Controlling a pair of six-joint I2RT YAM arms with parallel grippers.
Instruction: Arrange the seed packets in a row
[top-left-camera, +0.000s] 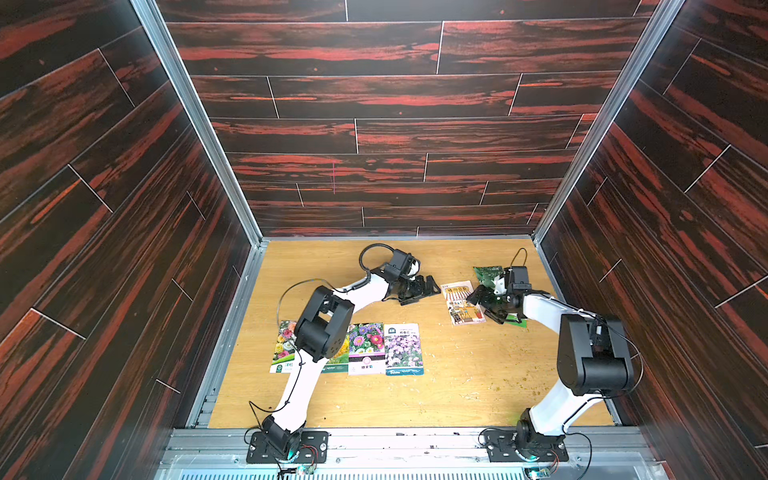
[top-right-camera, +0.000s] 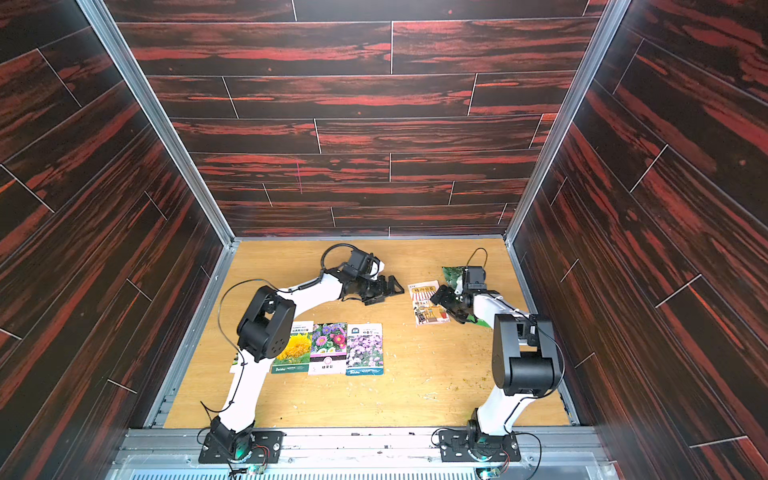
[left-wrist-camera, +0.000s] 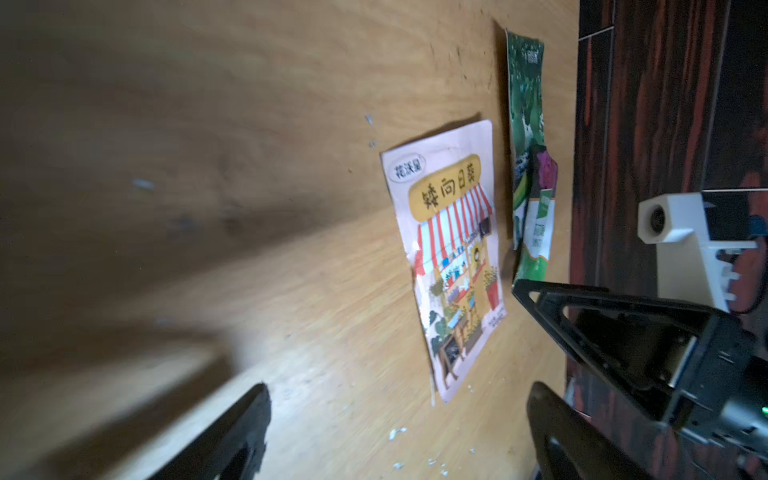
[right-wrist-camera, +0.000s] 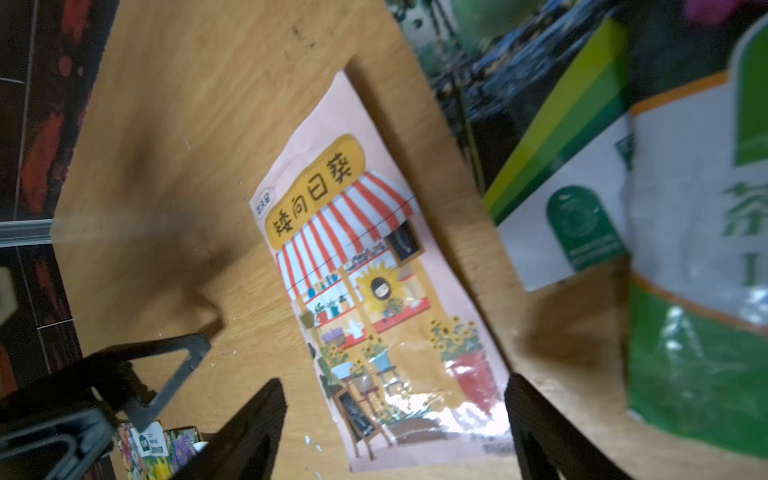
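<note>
A pink seed packet with a striped awning (right-wrist-camera: 384, 304) lies on the table between both grippers. My open right gripper is low over it. My open left gripper hovers just left of that packet, empty. Right of it lie two green packets, a dark one (left-wrist-camera: 524, 88) and a green-and-white one (right-wrist-camera: 696, 368), partly under the right arm in the top views. Along the front left, flower packets lie side by side: lilac (top-left-camera: 403, 349), mixed purple (top-left-camera: 365, 349), yellow (top-right-camera: 292, 349), and a leftmost one (top-left-camera: 284, 348) partly hidden by the left arm.
The wooden table (top-left-camera: 464, 384) is clear at front right of the row and at the back. Dark walls (top-left-camera: 384, 184) surround it at back and sides.
</note>
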